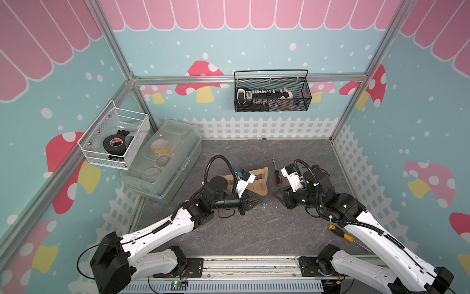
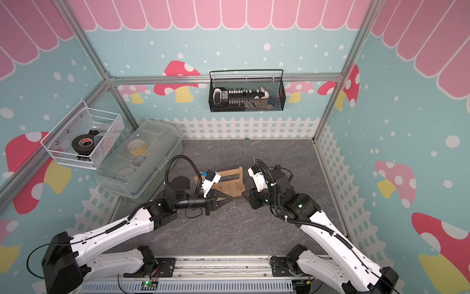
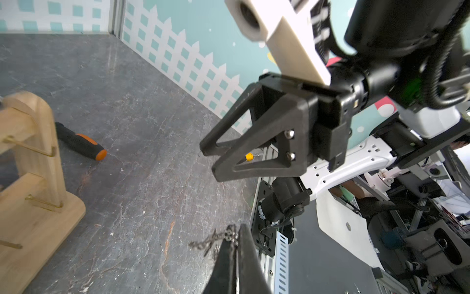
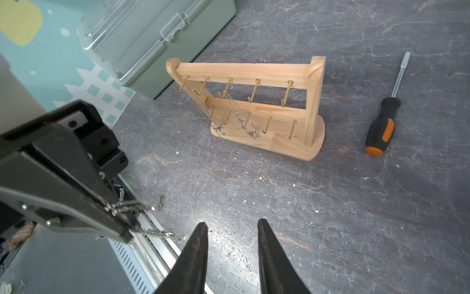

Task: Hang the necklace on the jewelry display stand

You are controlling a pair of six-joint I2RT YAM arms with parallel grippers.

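The wooden stand (image 4: 313, 107) with rows of brass hooks stands mid-table, partly behind the left arm in the top left view; chains hang on some lower and upper hooks. My left gripper is shut on a silver necklace, whose chain dangles at its fingertips and also shows beside that gripper in the right wrist view. My right gripper stands open over the table, to the right of the left one, with nothing between its fingers.
A lidded plastic box (image 1: 161, 156) fills the back left. A screwdriver (image 4: 381, 127) lies right of the stand, and a yellow-handled tool (image 1: 342, 234) near the front right. Wall baskets (image 1: 272, 93) hang above the table.
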